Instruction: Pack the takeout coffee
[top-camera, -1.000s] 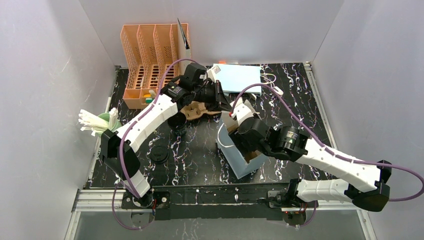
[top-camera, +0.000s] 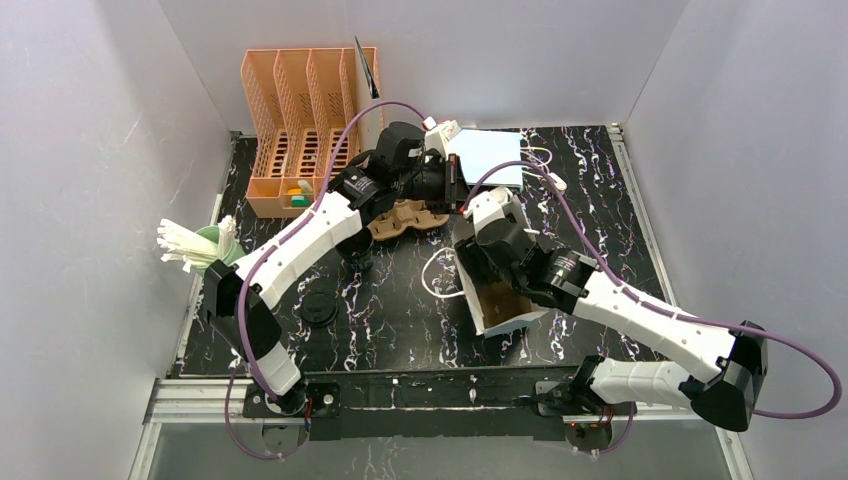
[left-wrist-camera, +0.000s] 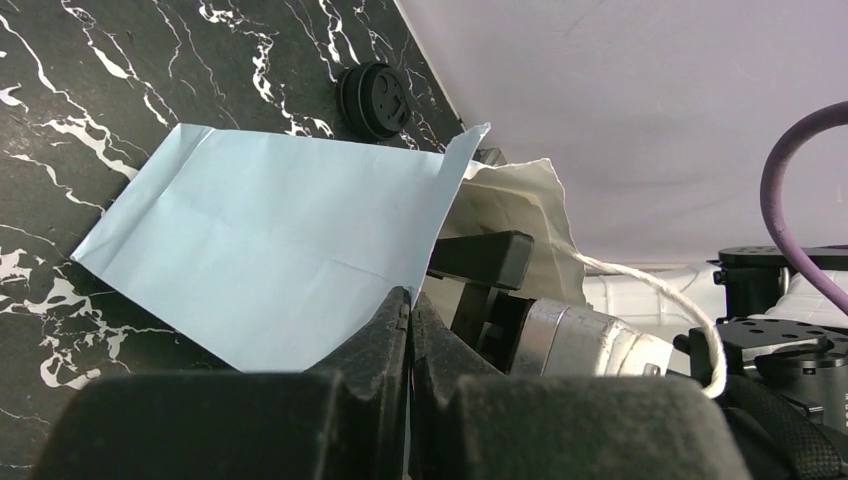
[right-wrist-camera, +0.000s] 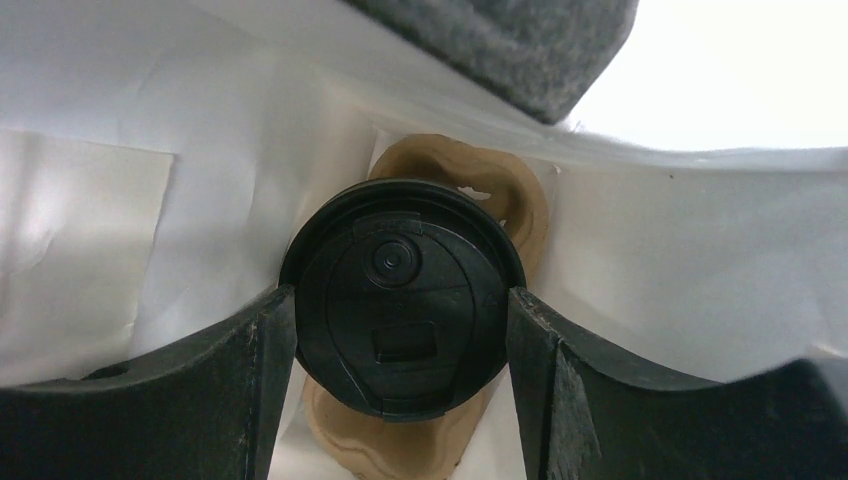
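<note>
A light blue paper bag (left-wrist-camera: 270, 230) with a white inside stands at the centre right of the table. My left gripper is shut at the upper edge of the bag's wall; whether paper is between its tips is hard to tell. My right gripper is down inside the bag, shut on a black-lidded coffee cup (right-wrist-camera: 400, 340), which sits over a brown cup holder (right-wrist-camera: 480, 170) at the bag's bottom. In the top view, another dark cup (top-camera: 355, 255) stands left of the bag.
An orange organiser (top-camera: 280, 100) stands at the back left, a cup holder (top-camera: 405, 218) in front of it. A flat light blue bag (top-camera: 485, 150) lies at the back. A black lid (top-camera: 319, 308) lies front left; a green straw container (top-camera: 210, 235) sits at the left edge.
The left arm has moved slightly right. The bag sits farther right and more upright, its handle lower on the left. The right arm has shifted slightly with it.
</note>
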